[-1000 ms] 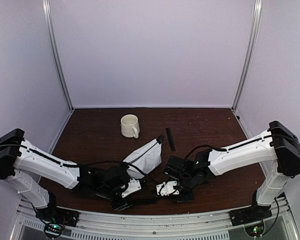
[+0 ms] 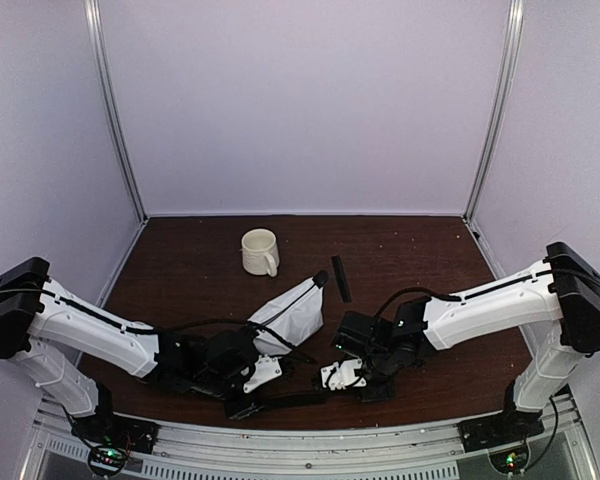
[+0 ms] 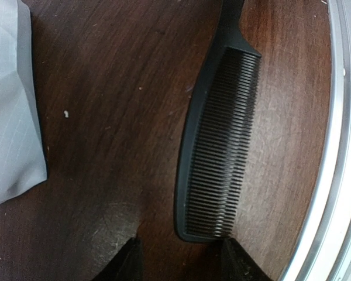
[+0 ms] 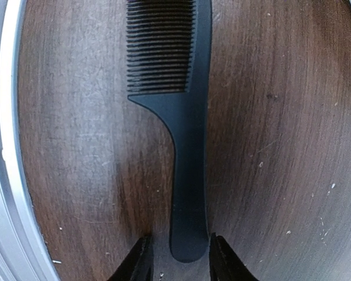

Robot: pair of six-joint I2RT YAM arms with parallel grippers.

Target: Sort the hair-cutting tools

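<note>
A black comb (image 3: 216,146) (image 4: 188,146) lies on the table near the front edge. In the left wrist view my left gripper is open at the end of its toothed part. In the right wrist view my right gripper is open around the tip of the handle, which rests on the table between its fingers. A second black, narrow item (image 2: 341,279) lies farther back; its type is unclear. A white cloth pouch (image 2: 288,319) with a drawstring lies behind my left gripper.
A white mug (image 2: 259,252) stands at the back, left of centre. The metal frame rail (image 3: 329,175) runs along the front edge beside the comb. The back right and far left of the table are clear.
In the top view the right arm has shifted slightly to the right over the last second. The left arm and the objects look unchanged.
</note>
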